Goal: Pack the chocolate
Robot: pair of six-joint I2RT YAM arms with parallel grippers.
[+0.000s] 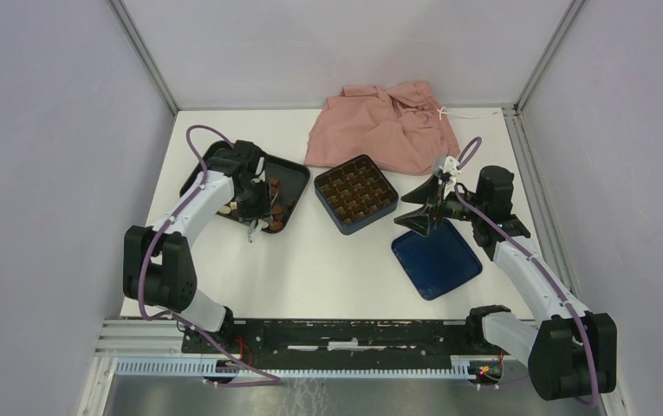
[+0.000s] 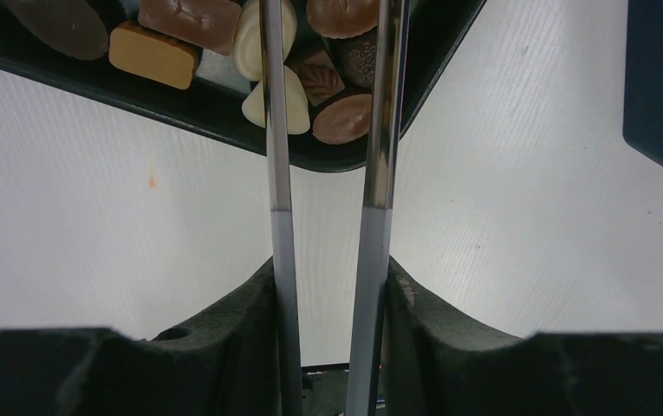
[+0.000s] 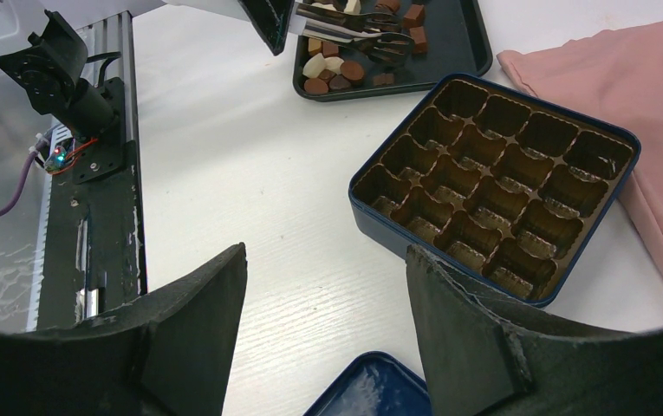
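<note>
My left gripper is shut on metal tongs point(image 2: 385, 113), whose arms stand apart and run beyond the top of the left wrist view. In the right wrist view, the slotted ends of the tongs point(image 3: 386, 48) hang over the black tray point(image 3: 449, 52) of chocolates. White and brown chocolates point(image 2: 342, 119) lie below the arms; whether a piece sits between the ends cannot be told. The compartment box point(image 3: 494, 186) stands mid-table, its visible compartments empty. My right gripper is open, its fingers wide apart with nothing between them.
A shallow blue lid point(image 1: 437, 264) lies on the table by the right gripper, partly under it. Pink cloth point(image 1: 384, 128) is spread behind the compartment box. Bare table point(image 1: 310, 282) stretches along the front between the arms.
</note>
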